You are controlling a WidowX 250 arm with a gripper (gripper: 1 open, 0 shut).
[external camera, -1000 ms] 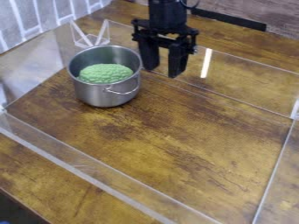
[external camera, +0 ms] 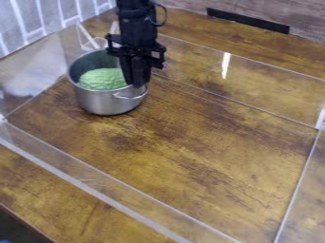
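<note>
A steel pot with a side handle sits on the wooden table at the upper left, a pale green textured object inside it. My black gripper hangs over the pot's right part, its lower end at or just inside the rim, partly covering the green object. Whether its fingers hold anything cannot be made out.
The wooden table is clear to the right and front of the pot. Clear panels edge the workspace on the left and right, and a white rack stands at the top left corner.
My gripper has moved left and down, from beside the pot to over its right part. The pot appears slightly shifted to the left.
</note>
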